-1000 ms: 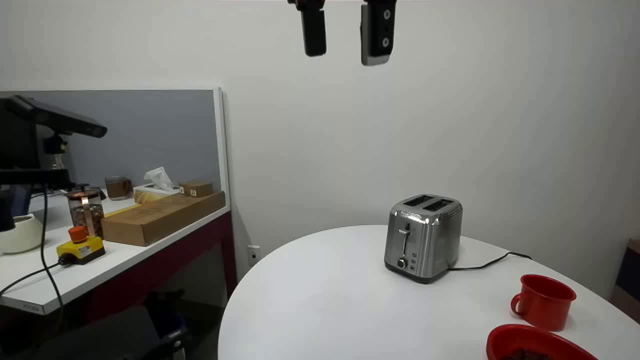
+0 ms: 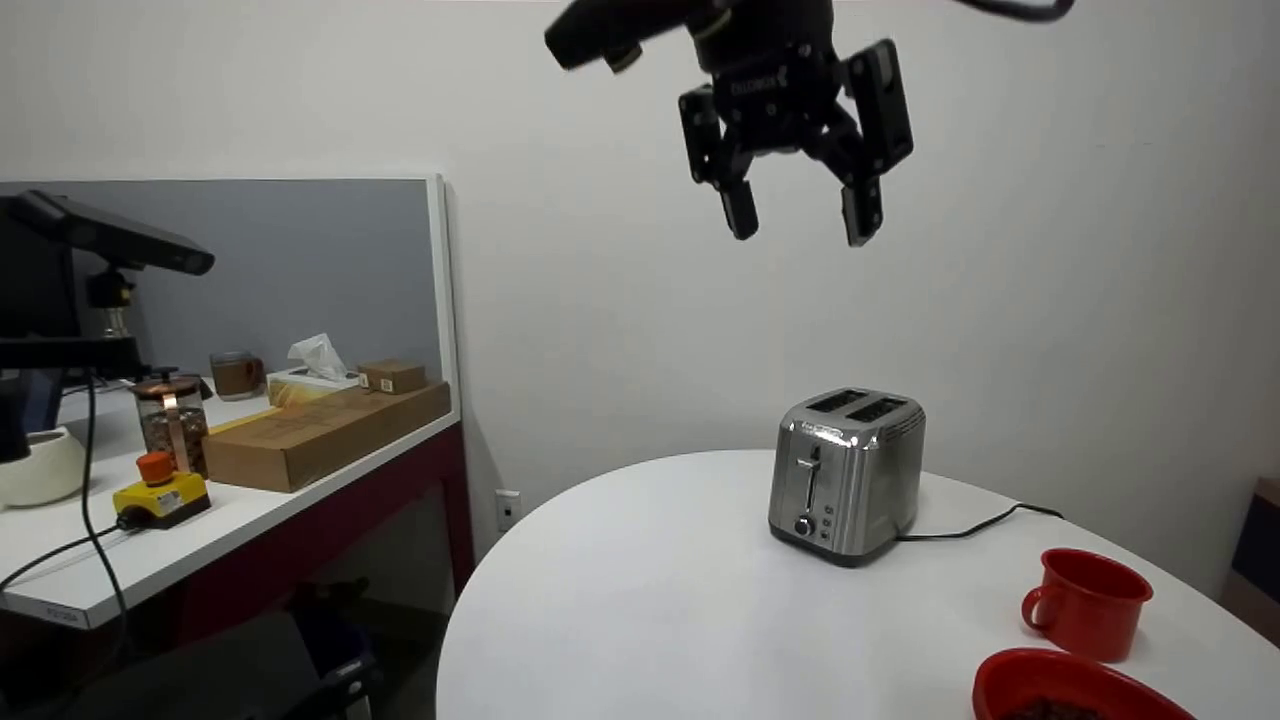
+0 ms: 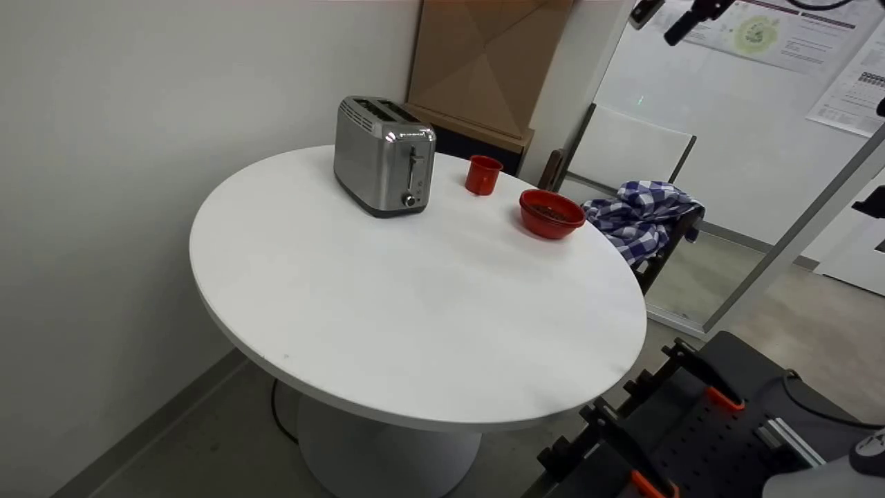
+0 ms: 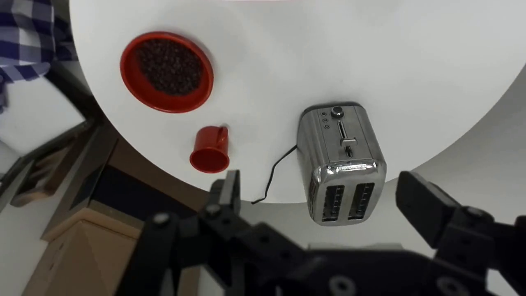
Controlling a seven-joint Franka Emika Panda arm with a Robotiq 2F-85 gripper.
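Observation:
My gripper [image 2: 800,228] hangs high above the white round table [image 2: 612,576], its two fingers wide apart and nothing between them. A silver two-slot toaster [image 2: 847,480] stands upright on the table, far below my fingertips. To its right in exterior view 1 is a red mug [image 2: 1089,604], also upright. A red bowl [image 4: 129,74] holds small dark brown pieces [image 4: 171,68], with the mug [image 4: 211,148] beside it in the wrist view. The toaster [image 4: 340,143] appears there between my fingers only by line of sight; none of these things touches the gripper.
The toaster's black cord [image 2: 984,524] lies toward the table's back edge. A wall stands close behind the table. A checked cloth [image 3: 643,217] lies on a chair beyond the bowl. Much of the tabletop is bare.
In exterior view 1 my gripper has come lower and to the right, and has turned; more of it now shows. The toaster, mug and bowl have stayed in place.

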